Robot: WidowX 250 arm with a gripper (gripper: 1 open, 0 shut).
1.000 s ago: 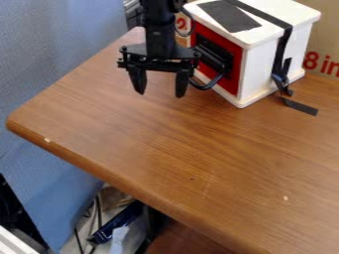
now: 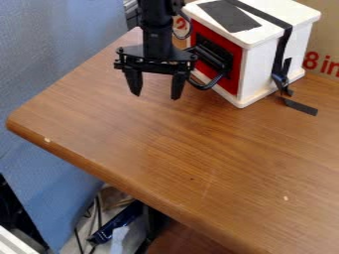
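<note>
My black gripper (image 2: 157,85) hangs at the top middle of the camera view, over the back left part of the wooden table (image 2: 172,169), its two fingers apart and pointing down with nothing visible between them. Just to its right stands a white box (image 2: 261,79) with a red front (image 2: 228,87), a black pad on top, black straps and a dark fitting on the red side.
A cardboard box (image 2: 320,50) stands behind at the right. The table's middle and front are clear. Its left edge borders a blue-grey padded surface (image 2: 54,99), with bags and cables on the floor below.
</note>
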